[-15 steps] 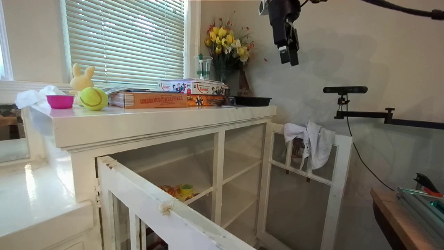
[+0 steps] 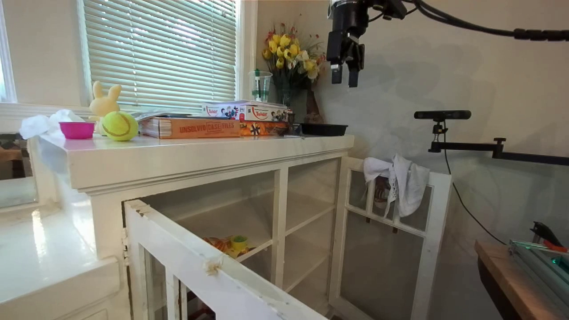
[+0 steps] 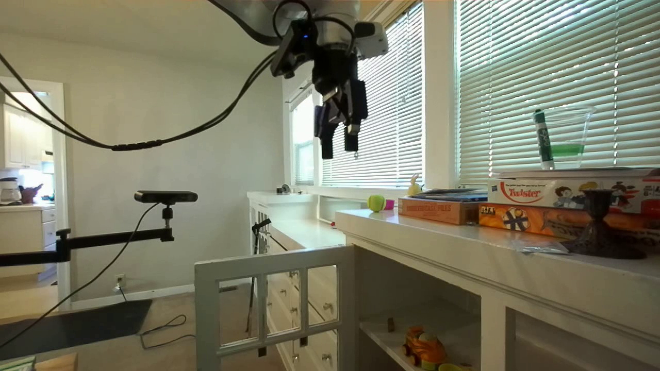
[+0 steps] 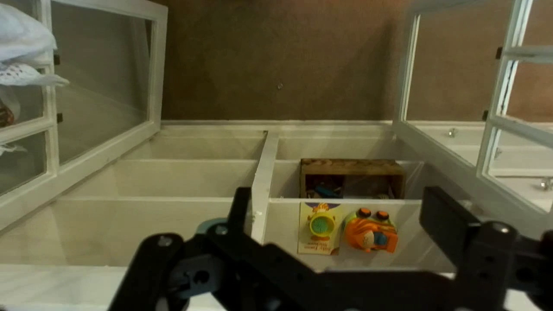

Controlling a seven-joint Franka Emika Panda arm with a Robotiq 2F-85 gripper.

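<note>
High above the cabinet front hangs my gripper (image 2: 345,80), its fingers apart and nothing between them. In exterior view 2 the open gripper (image 3: 339,151) points downward before the window. The wrist view looks at the cabinet's shelves: an orange toy vehicle (image 4: 369,231) with a figure lies on the right-hand upper shelf. Beside it, a yellow cup (image 4: 322,225) with green inside rests on or against a printed card (image 4: 314,248). A wooden box (image 4: 352,166) sits on the shelf below. White cloth (image 2: 406,184) drapes over one open glass door.
Both cabinet doors, one the near door (image 2: 213,269), stand open. On the counter (image 2: 213,149) are a tennis ball (image 2: 120,126), a pink cup (image 2: 77,130), a case-files box (image 2: 189,128), game boxes, a black tray (image 2: 323,130) and flowers. A camera arm (image 2: 469,146) juts out at right.
The gripper has shifted left in exterior view 1 and turned, so its two fingers now show apart. The cabinet, doors and counter items have not moved.
</note>
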